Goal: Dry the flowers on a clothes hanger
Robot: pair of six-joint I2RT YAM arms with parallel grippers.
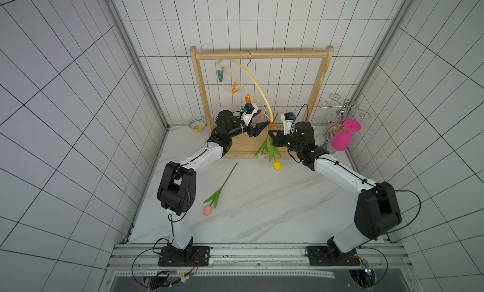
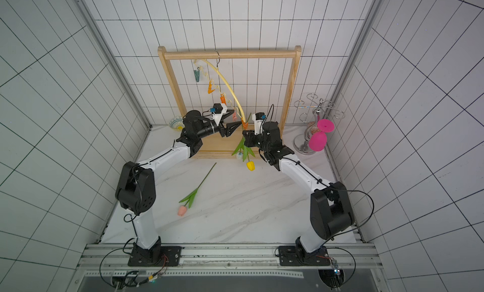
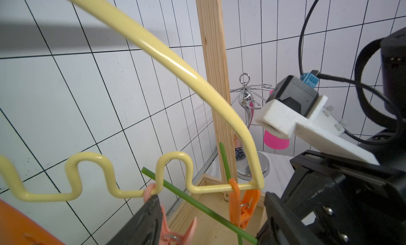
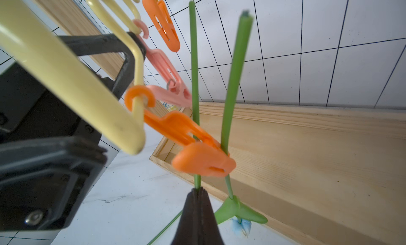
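Observation:
A yellow hanger [image 3: 169, 67] hangs tilted from the wooden rack, carrying coloured clips. One flower stem runs through the lowest orange clip [image 4: 203, 158], and another passes outside it to my right gripper; yellow [image 1: 276, 165] and blue [image 4: 241, 227] flower heads hang downward. My left gripper [image 1: 259, 124] stands open around the region of a pink clip [image 3: 171, 232], with nothing visibly held. My right gripper is shut just below the orange clip, at a green stem; whether it grips that stem is hard to tell, though the stem runs into its fingertips. A pink tulip [image 1: 207, 209] lies on the table.
The wooden rack [image 1: 262, 55] stands at the back with a tray base. A metal stand with pink pieces [image 1: 340, 139] is at the back right, a patterned bowl [image 1: 196, 123] at the back left. The front table [image 1: 262, 206] is largely clear.

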